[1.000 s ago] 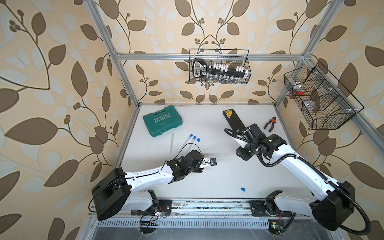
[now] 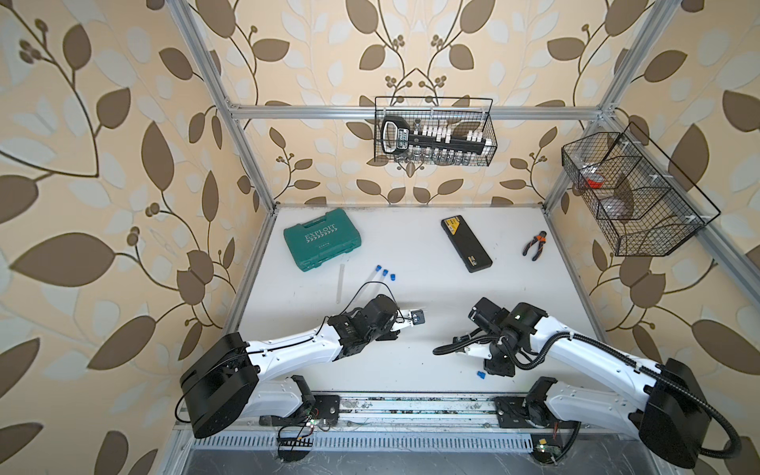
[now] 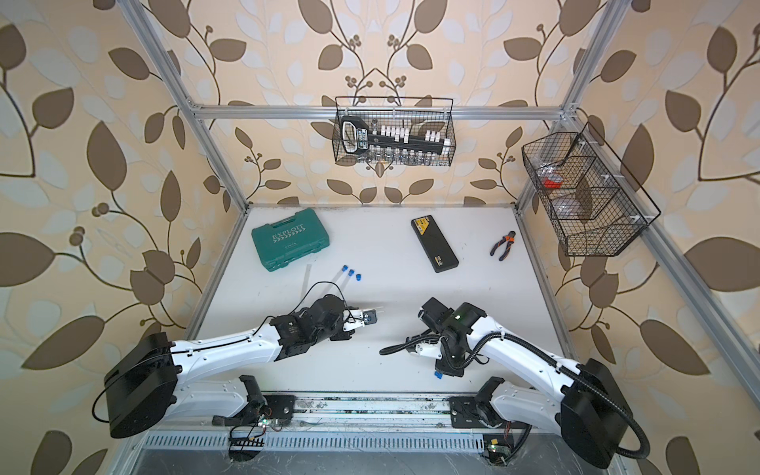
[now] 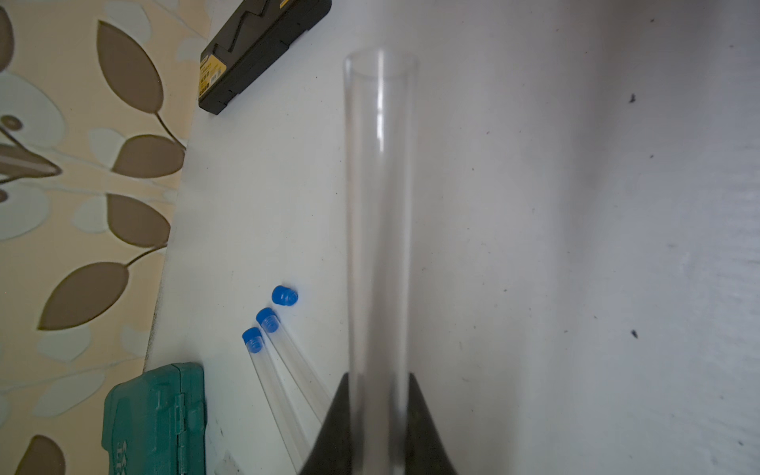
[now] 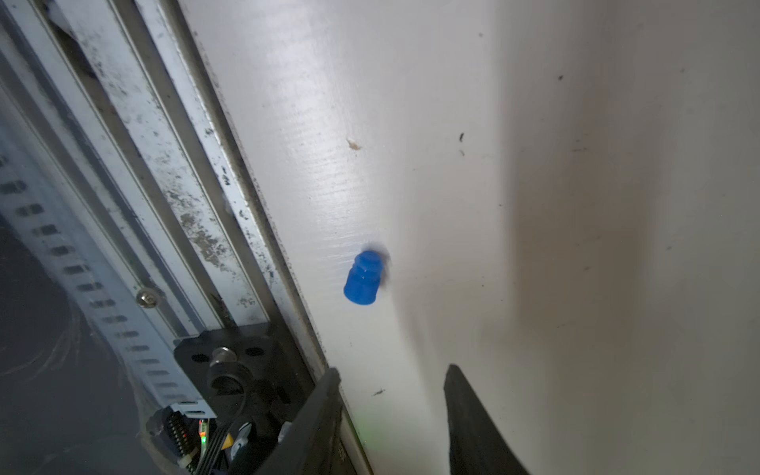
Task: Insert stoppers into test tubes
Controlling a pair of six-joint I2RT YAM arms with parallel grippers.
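In the left wrist view, a clear empty test tube (image 4: pixel 380 206) stands between the fingers of my left gripper, which is shut on it; its open, unstoppered end points away from the gripper. My right gripper is part open over the table's front, with nothing between its fingertips. Beyond them a blue stopper (image 5: pixel 363 278) lies on its side on the white table. Two test tubes with blue stoppers (image 4: pixel 267 320) in their ends lie on the table, and a loose blue stopper (image 4: pixel 285 296) rests beside them. Another clear tube (image 2: pixel 340 283) lies left of these.
A green case (image 2: pixel 322 239) sits at the back left and a black box (image 2: pixel 466 244) at the back right, with pliers (image 2: pixel 535 245) beyond it. A metal rail (image 5: pixel 237 198) runs along the front edge, close to the blue stopper. Mid-table is clear.
My right arm has come forward from near the black box to the table's front, close above the lone blue stopper. The left arm has hardly moved.
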